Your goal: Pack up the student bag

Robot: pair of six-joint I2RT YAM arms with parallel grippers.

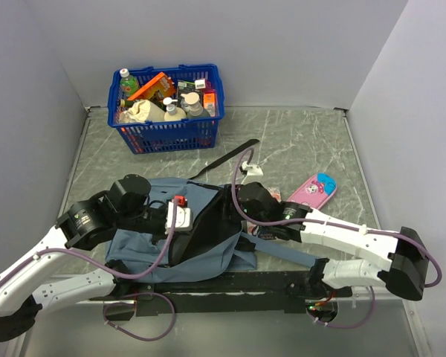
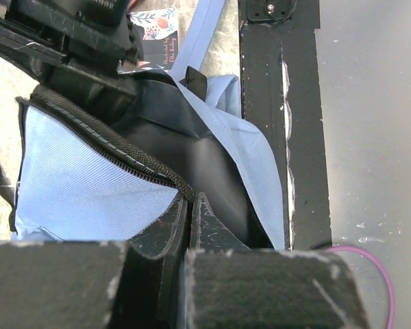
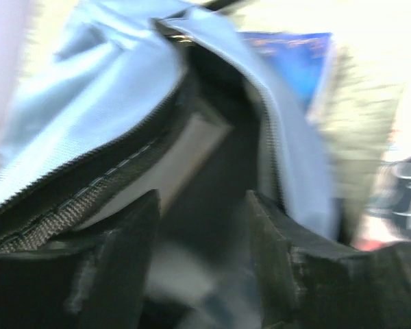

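Observation:
The blue bag [image 1: 145, 249] lies at the front of the table, its zipped mouth spread and showing a black lining [image 2: 192, 161]. My left gripper is shut on the zippered edge of the bag [image 2: 133, 161]. Over the mouth, on the bag's right side, my right gripper stands part open, fingers pointing into the opening; no held object shows between them, though that view is blurred. To the right lie a pink pencil case [image 1: 313, 191] and a book [image 2: 157, 34], the latter mostly covered by my right arm in the top view.
A blue basket [image 1: 167, 137] full of bottles and boxes stands at the back left. One black strap [image 1: 234, 156] stretches behind the bag, and a blue strap [image 1: 286, 253] runs to the right. Bare floor lies at the back right.

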